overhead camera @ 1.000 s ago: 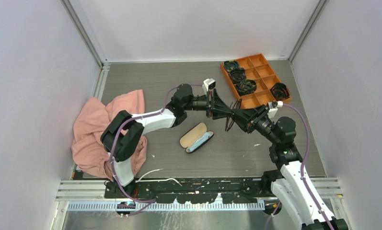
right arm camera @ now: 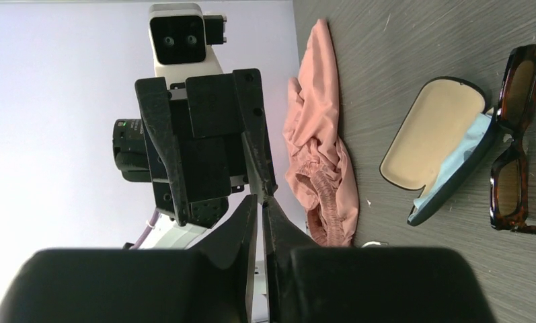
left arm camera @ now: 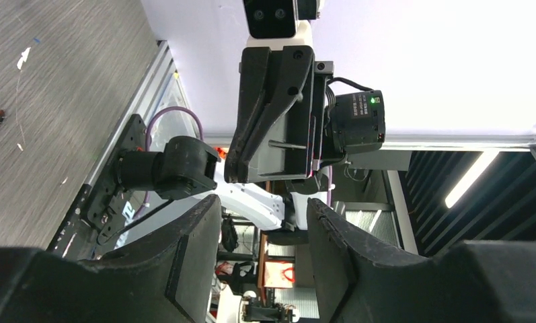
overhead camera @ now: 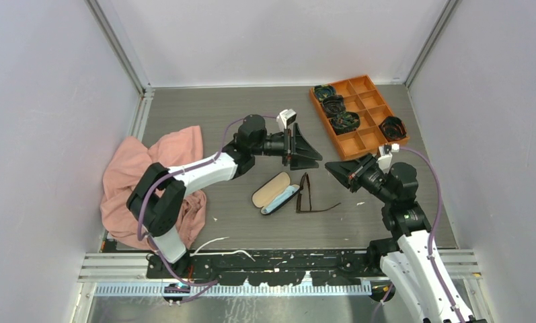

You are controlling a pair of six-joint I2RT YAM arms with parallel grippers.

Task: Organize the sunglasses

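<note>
The brown tortoiseshell sunglasses (overhead camera: 312, 210) are out of both grippers, over the table with a temple arm sticking out. In the right wrist view the sunglasses (right arm camera: 512, 134) appear right beside the case's blue-cloth end; whether they touch the case I cannot tell. The glasses case (overhead camera: 270, 190) lies open, a light-blue cloth (overhead camera: 280, 200) in one half. My left gripper has its fingers apart and empty. Facing it closely, my right gripper has its fingers together, with nothing showing between them. Both grippers are above the sunglasses, toward the back.
An orange divided tray (overhead camera: 349, 146) stands at the back right, with dark coiled items in some compartments and others empty. A pink cloth (overhead camera: 184, 145) is heaped at the left. Bare table lies in front of the case and at the back left.
Earlier the sunglasses hung between the two grippers, which met. Now they are lower, beside the case. My left gripper has drawn back slightly to the left, leaving a small gap.
</note>
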